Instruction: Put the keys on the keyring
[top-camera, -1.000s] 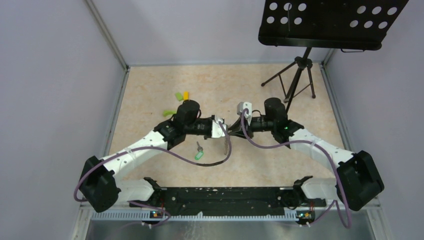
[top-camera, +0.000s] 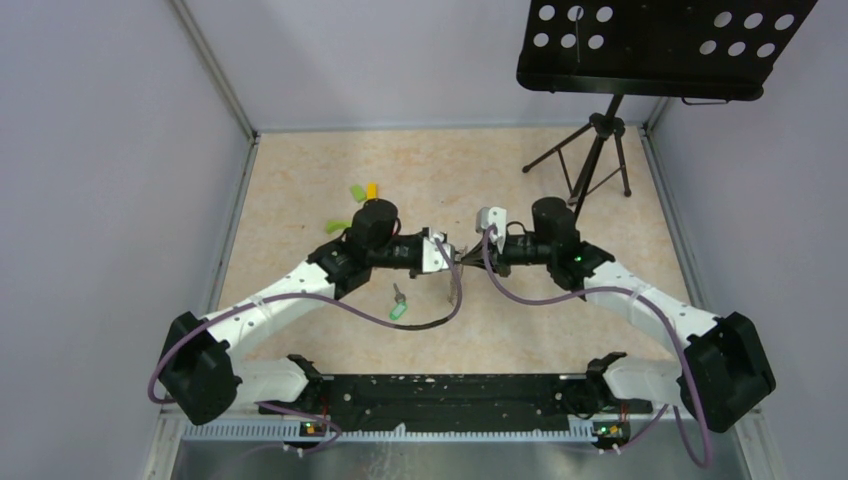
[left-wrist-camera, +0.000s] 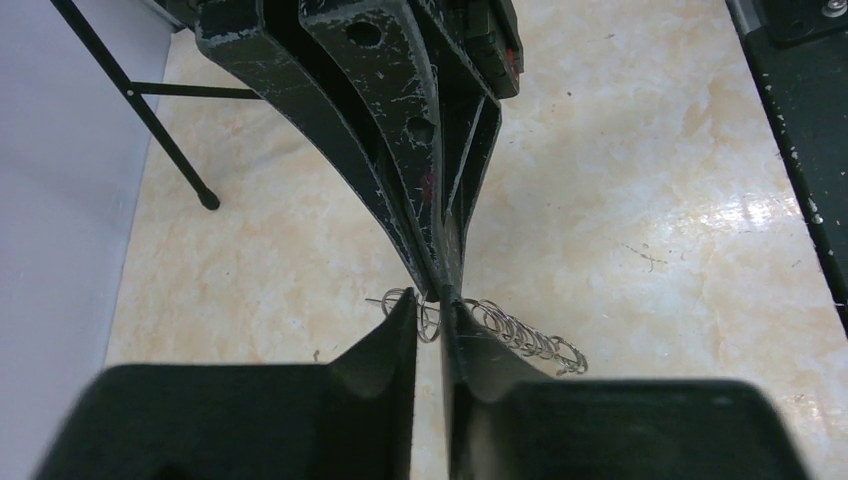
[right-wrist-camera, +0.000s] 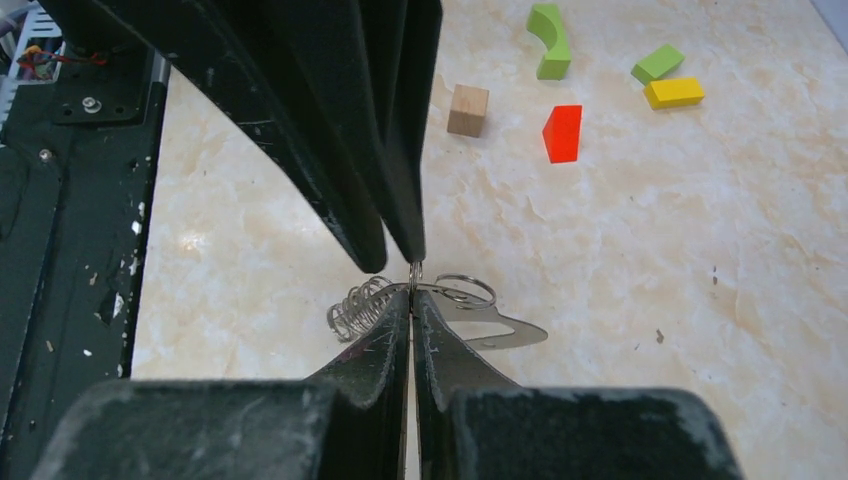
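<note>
My two grippers meet at the middle of the table in the top view, left gripper (top-camera: 450, 256) and right gripper (top-camera: 472, 257). Between them is a bundle of wire rings with a flat metal piece (right-wrist-camera: 500, 330), seen in the right wrist view. The coiled rings (left-wrist-camera: 525, 338) show in the left wrist view just past the fingertips, which sit close together; whether they grip is unclear. My right gripper is shut, with a thin metal piece at its tips, just below the other gripper's fingers.
A black stand (top-camera: 600, 140) is at the back right. Coloured blocks lie on the table, including a red one (right-wrist-camera: 562, 135), a yellow one (right-wrist-camera: 673, 93) and a wooden cube (right-wrist-camera: 467, 110). A small teal-handled item (top-camera: 398, 310) lies in front of my left arm.
My right arm has shifted slightly to the right in the top view. The left arm is nearly unchanged.
</note>
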